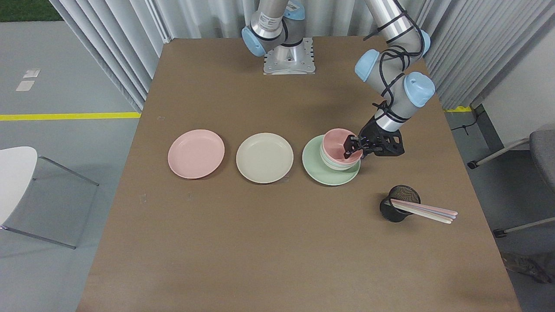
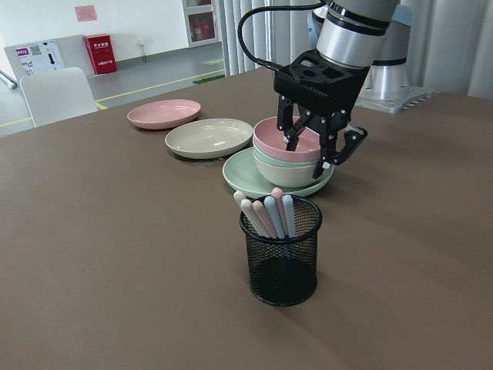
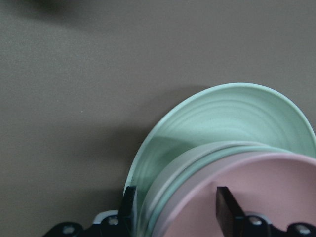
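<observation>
A stack of bowls, a pink bowl [image 1: 333,139] on pale green and white ones [image 2: 273,173], stands on a green plate [image 1: 316,166]. My gripper [image 2: 310,154] is down at the pink bowl's rim. In the wrist view its open fingers [image 3: 128,210] straddle the stacked rims, one outside and one inside the pink bowl. Whether they touch the bowls I cannot tell.
A cream plate [image 1: 264,158] and a pink plate [image 1: 195,153] lie to the left in the front view. A black mesh cup [image 2: 282,274] holding chopsticks stands in front at the right. The table's front half [image 1: 291,249] is mostly clear.
</observation>
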